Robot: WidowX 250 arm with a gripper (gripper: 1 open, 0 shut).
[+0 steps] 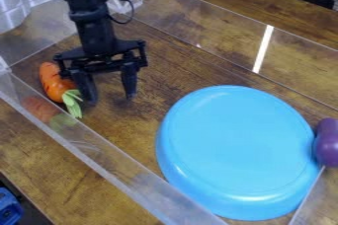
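My black gripper (103, 79) is low on the left of the wooden floor, its two fingers spread apart. An orange carrot (55, 79) with green leaves lies at the left finger, partly hidden by it; I cannot tell whether they touch. Nothing shows held between the fingers.
A large blue plate (235, 150) fills the lower right. A purple object (326, 142) sits at the right edge. Clear plastic walls border the area along the left and top. Bare wood lies in the middle and upper right.
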